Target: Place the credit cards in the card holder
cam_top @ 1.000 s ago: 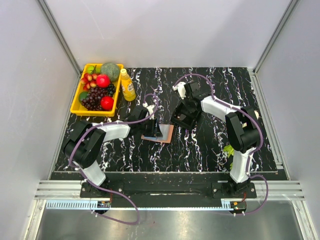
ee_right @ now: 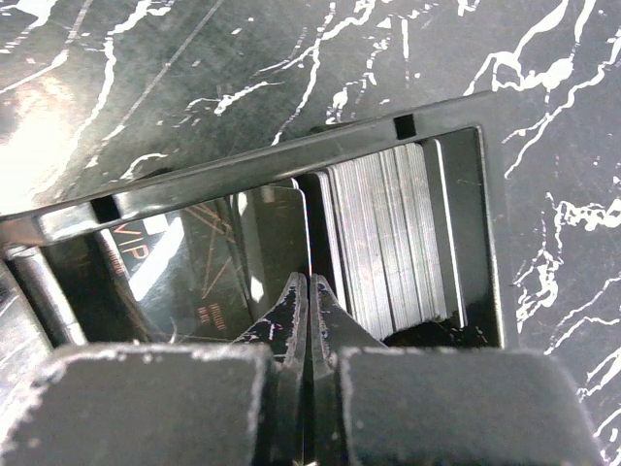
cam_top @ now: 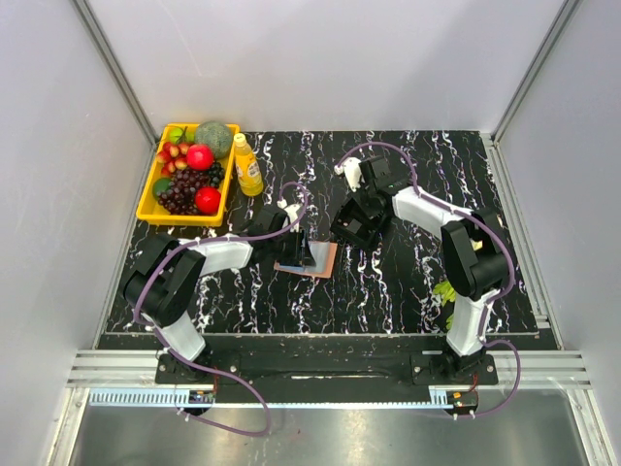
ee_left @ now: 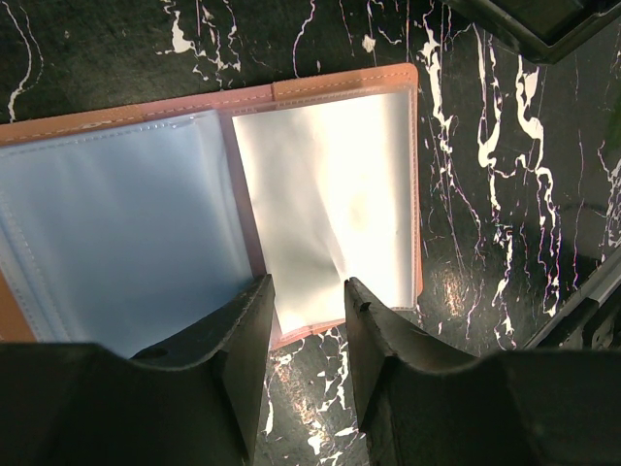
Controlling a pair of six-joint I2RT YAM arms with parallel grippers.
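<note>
The open card holder (ee_left: 331, 194), tan-edged with pale blue and white pockets, lies flat on the black marble table, my left gripper over it, part open, its tips near the divide between pockets with nothing visible between them. A black box (ee_right: 504, 233) sits to the right of the holder, holding a row of silver-edged cards (ee_right: 378, 238) and dark cards (ee_right: 194, 272), one marked VIP. My right gripper is shut, its tips inside the box at the edge of a dark card; whether it grips that card is unclear.
A yellow fruit basket (cam_top: 148, 204) and a yellow bottle (cam_top: 247, 170) stand at the back left. Something green (cam_top: 443, 291) lies at the right beside the right arm. The front middle of the table is clear.
</note>
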